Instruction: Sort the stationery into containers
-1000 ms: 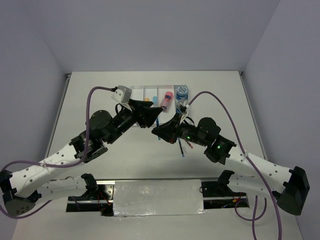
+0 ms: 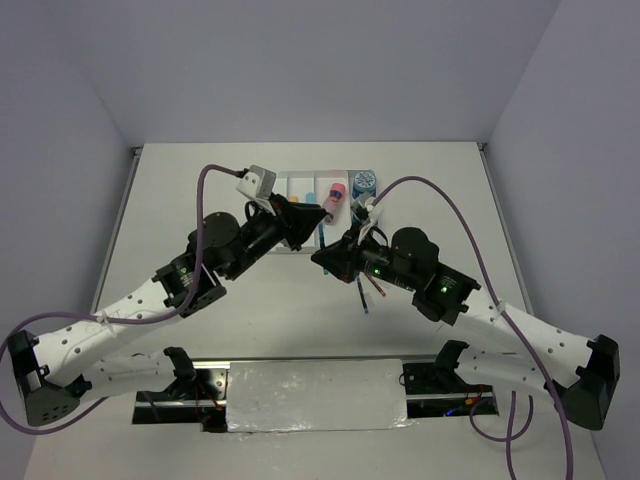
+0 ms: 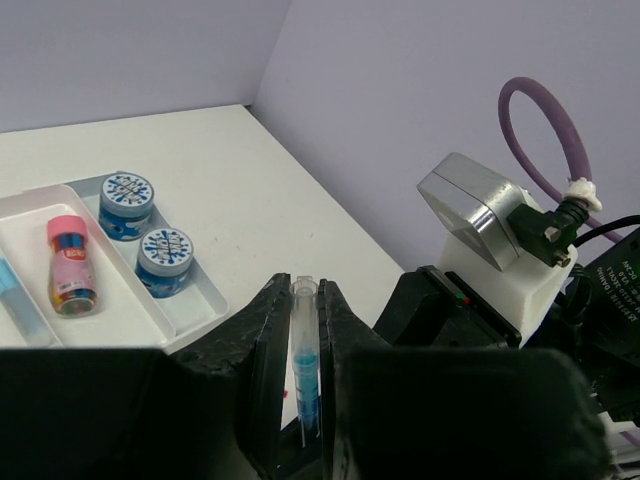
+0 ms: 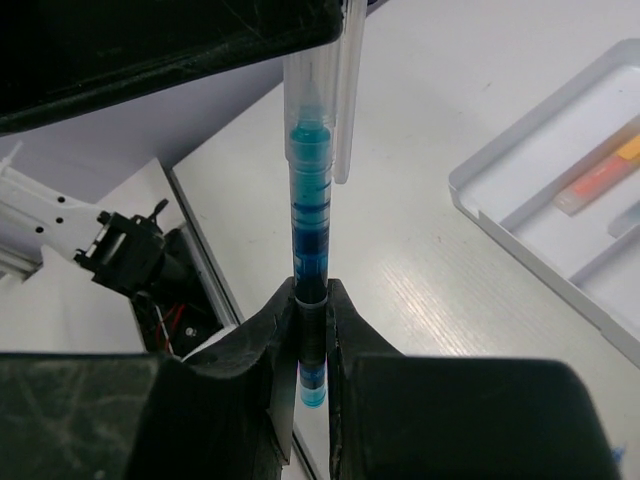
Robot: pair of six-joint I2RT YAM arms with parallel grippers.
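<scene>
A slim blue pen with a clear cap (image 4: 311, 215) stands nearly upright between my two grippers, above the table. My left gripper (image 2: 322, 213) is shut on its upper, capped end; the left wrist view shows the pen (image 3: 305, 375) pinched between the fingers. Lower on the pen, the fingers of my right gripper stand close on both sides of it. Whether they press on it cannot be made out. Behind them sits the white compartmented tray (image 3: 140, 312), holding a pink-capped bottle (image 3: 71, 265) and two blue-lidded jars.
A blue pen (image 2: 362, 297) and a red one (image 2: 375, 285) lie on the table under the right arm. An orange item (image 4: 600, 178) lies in a tray compartment. The table's left and right sides are clear; both arms crowd the middle.
Both grippers have shifted slightly to the right, the pen staying between them. Tray, jars and the loose pens on the table have not moved.
</scene>
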